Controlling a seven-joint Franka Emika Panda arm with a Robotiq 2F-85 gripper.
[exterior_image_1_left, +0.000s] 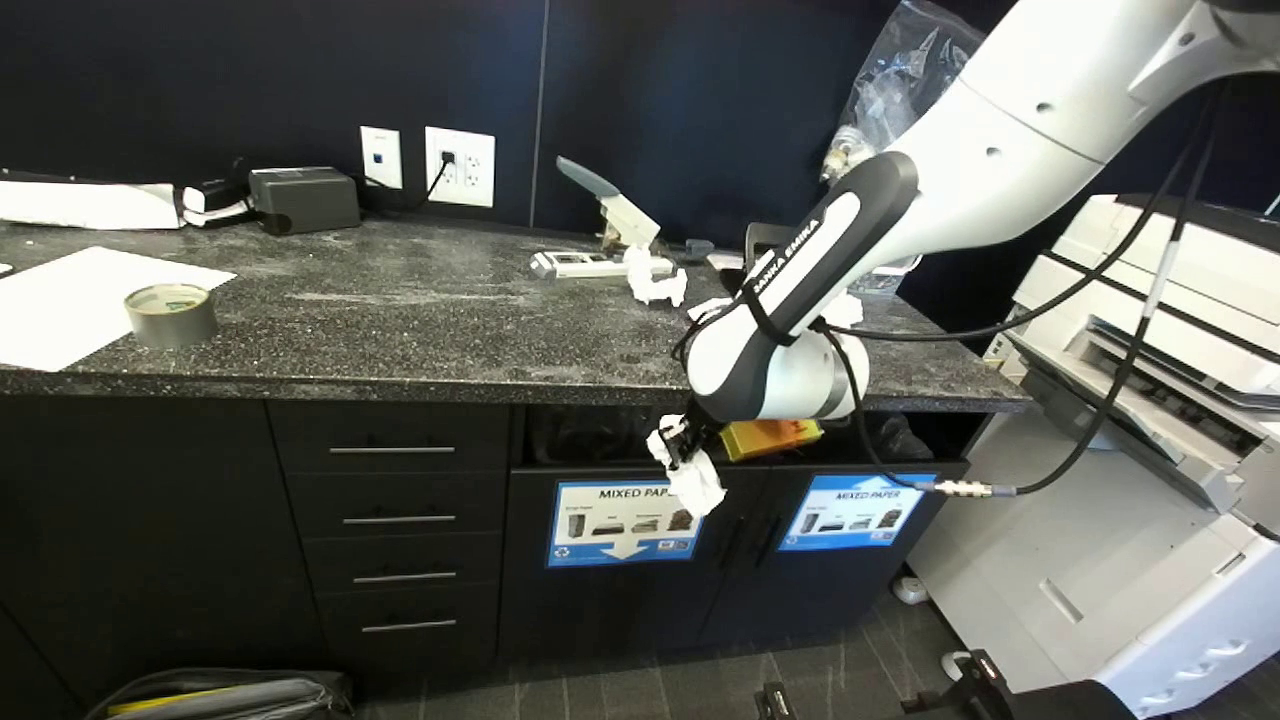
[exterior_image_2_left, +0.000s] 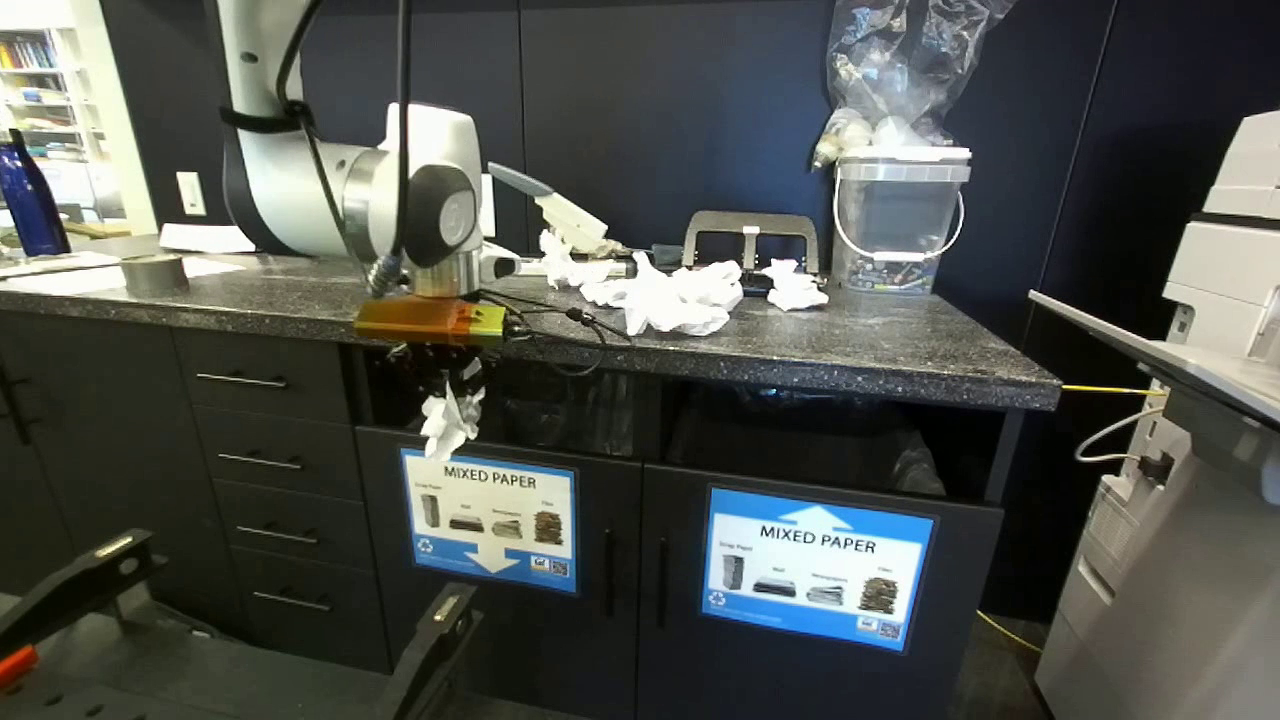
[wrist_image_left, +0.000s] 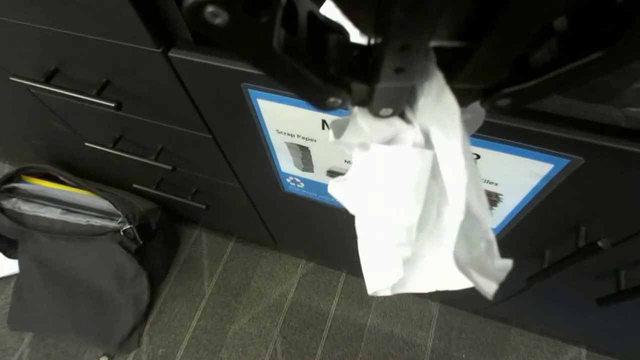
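Observation:
A crumpled white paper (wrist_image_left: 408, 210) hangs from my gripper, which is shut on its upper end. In exterior view 1 the gripper (exterior_image_1_left: 680, 439) is below the counter's front edge, in front of the cabinet, with the paper (exterior_image_1_left: 696, 482) partly covering the left MIXED PAPER sign (exterior_image_1_left: 600, 528). Exterior view 2 shows the paper (exterior_image_2_left: 449, 422) just above that sign, by the open bin slot (exterior_image_2_left: 564, 408) under the counter. More crumpled white paper (exterior_image_2_left: 678, 300) lies on the countertop (exterior_image_2_left: 864, 342).
A second bin slot (exterior_image_2_left: 780, 444) opens to the right. Farther back on the counter stand a hole punch (exterior_image_2_left: 756, 228) and a clear bucket (exterior_image_2_left: 900, 216). A tape roll (exterior_image_1_left: 172, 316) sits at the left. On the floor is a dark bag (wrist_image_left: 78, 270).

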